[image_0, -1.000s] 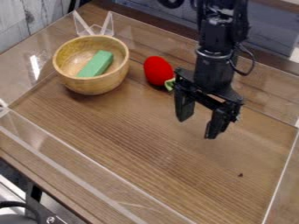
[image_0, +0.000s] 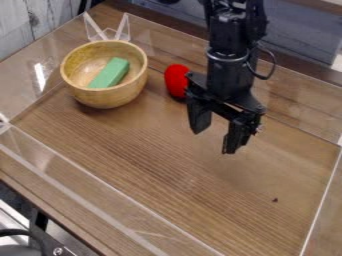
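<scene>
A black robot arm stands upright in the middle of the wooden table, its gripper (image_0: 217, 128) low over the bare surface; whether its fingers are open or shut is hard to make out. A red object (image_0: 177, 80) sits just behind and left of the arm. A green block (image_0: 115, 72) lies in a wooden bowl (image_0: 83, 90) at the upper left.
The table (image_0: 174, 190) is clear across the front and right. A raised edge runs along the back, and thin cables loop at the top of the arm.
The arm and its lower parts have shifted and turned slightly, a little to the left compared with a second ago. The bowl and green block look unmoved.
</scene>
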